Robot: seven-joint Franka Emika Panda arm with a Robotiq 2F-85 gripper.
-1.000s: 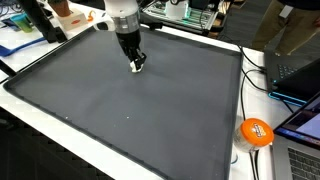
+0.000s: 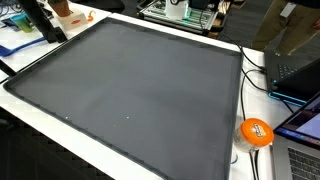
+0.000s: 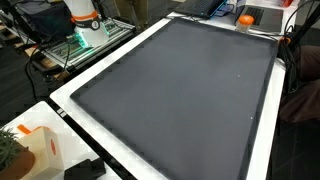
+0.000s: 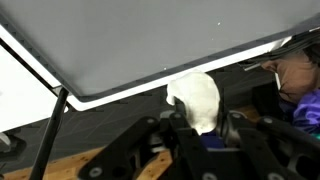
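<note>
In the wrist view my gripper is shut on a small pale white object (image 4: 198, 92), whose exact kind I cannot tell. The object appears against the white rim of the table and the dark floor beyond the board's edge. Much of its lower side is hidden by the fingers. Neither exterior view shows the gripper or the object. The grey board (image 2: 130, 85) lies bare.
An orange-topped container (image 2: 253, 133) stands on the table beside the board, near a laptop (image 2: 290, 80) and black cables. A potted plant (image 3: 12, 155) and a white box (image 3: 42, 150) are at another corner. The board's whole surface is clear.
A second ago the gripper was low at the board's far side with the white object. It has risen with it and left the top of exterior view 1.
</note>
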